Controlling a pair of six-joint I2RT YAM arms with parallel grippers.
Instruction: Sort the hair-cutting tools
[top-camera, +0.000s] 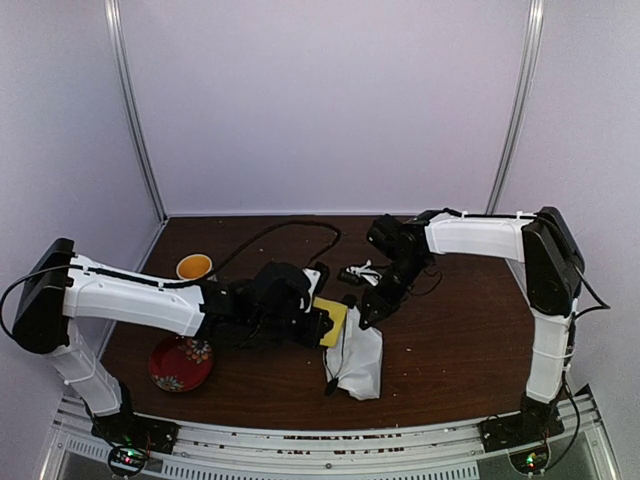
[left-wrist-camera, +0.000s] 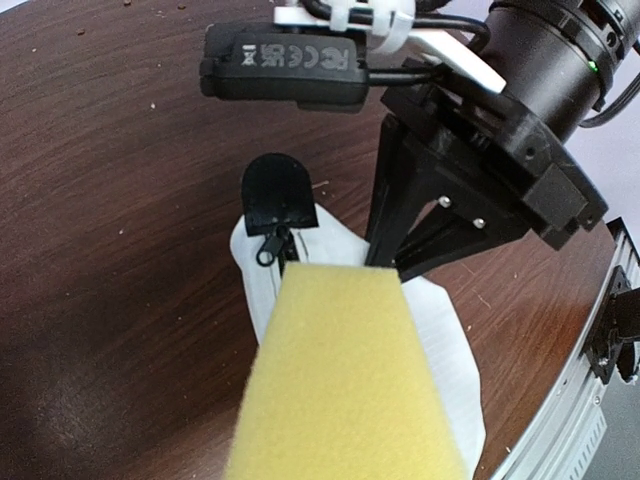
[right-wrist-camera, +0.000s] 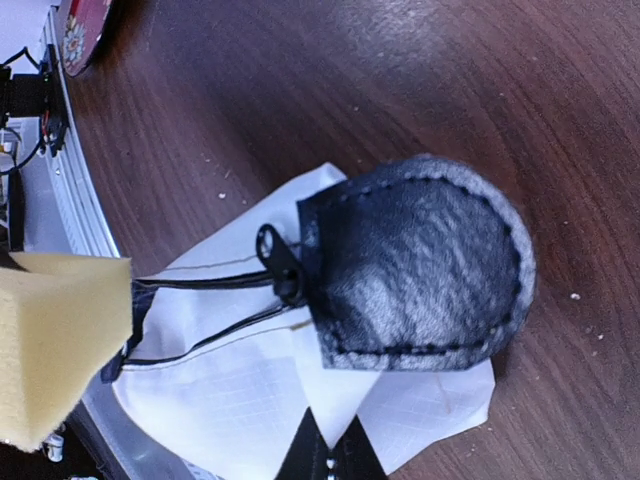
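A white cloth bag (top-camera: 361, 362) with a dark zip and a black rounded tab (right-wrist-camera: 420, 265) lies on the table; the tab is at its far end in the top view. My left gripper (top-camera: 318, 325) hangs beside the bag with a yellow sponge (left-wrist-camera: 340, 380) that moves along with it. The sponge hides the left fingers in the left wrist view and covers part of the bag. At the bag's right side, my right gripper has its tips close together, with a gathered fold of white cloth between them. No hair cutting tools are visible.
A red flowered bowl (top-camera: 180, 364) stands at the front left, and an orange-lined cup (top-camera: 194, 267) behind the left arm. The table (top-camera: 460, 350) is bare on the right. Both arms are close to each other over the bag.
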